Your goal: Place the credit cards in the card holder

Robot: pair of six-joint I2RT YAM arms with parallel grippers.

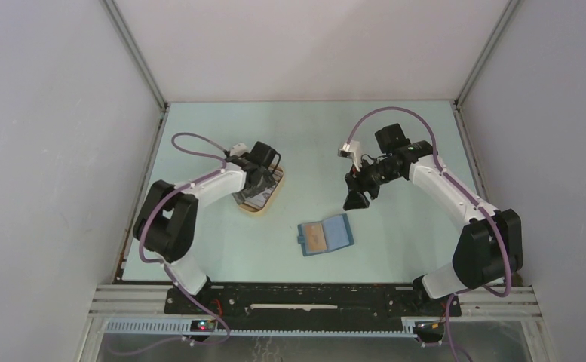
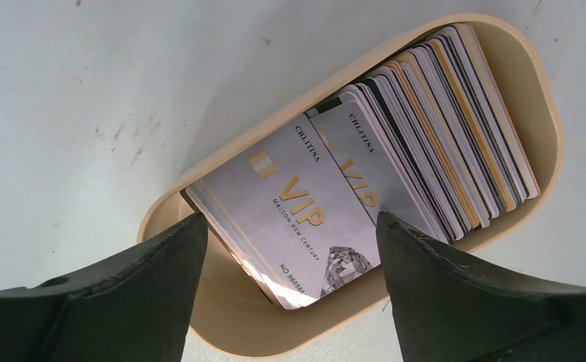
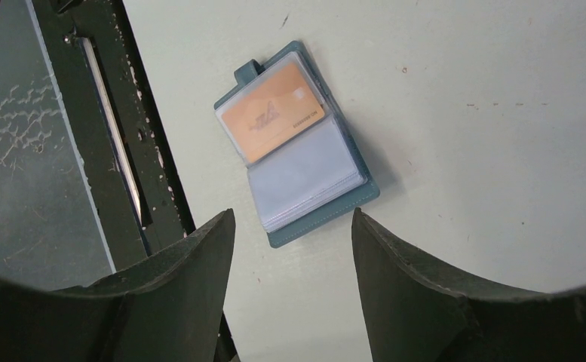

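Note:
A tan oval basket [image 2: 237, 141] holds a leaning row of cards; the front one is a silver VIP card [image 2: 282, 215], in full view from the left wrist. Above the basket, my left gripper stands part open, with nothing between its fingers and the cards beneath. From the top, its arm hides part of the basket [image 1: 277, 195]. The blue card holder [image 3: 321, 219] lies spread open on the table, an orange card [image 3: 273, 113] under its clear pocket on one side. My right gripper is open and empty, hovering to the right of the holder.
White table [image 1: 320, 136] is bare between the two arms and behind the holder. A dark rail [image 1: 297, 308] runs along the front edge. Purple cables [image 1: 199, 138] loop over both arms.

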